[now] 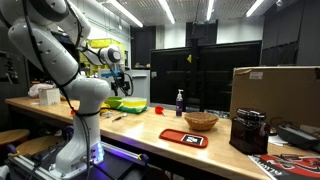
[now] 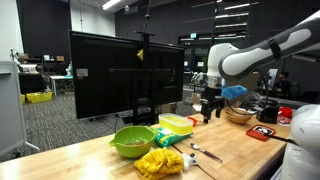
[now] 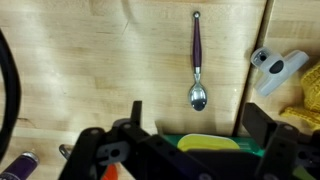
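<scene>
My gripper stands open, its two dark fingers well apart with nothing between them. In the wrist view, a spoon (image 3: pixel 197 60) with a purple handle and a metal bowl lies on the wooden table, its bowl end towards the gap between the fingers. Exterior view 2 has the gripper (image 2: pixel 211 106) hanging well above the table, with the spoon (image 2: pixel 207 154) flat on the wood below. From exterior view 1 the gripper (image 1: pixel 121 86) is seen high over the table's left part.
A green bowl (image 2: pixel 130 142), a yellow cloth (image 2: pixel 159 163) and a yellow-green tray (image 2: pixel 176 124) stand near the spoon. Farther along are a red tray (image 1: pixel 185 138), a wicker basket (image 1: pixel 200 121), a bottle (image 1: pixel 179 102) and a black canister (image 1: pixel 248 131). Bare wood surrounds the spoon's handle.
</scene>
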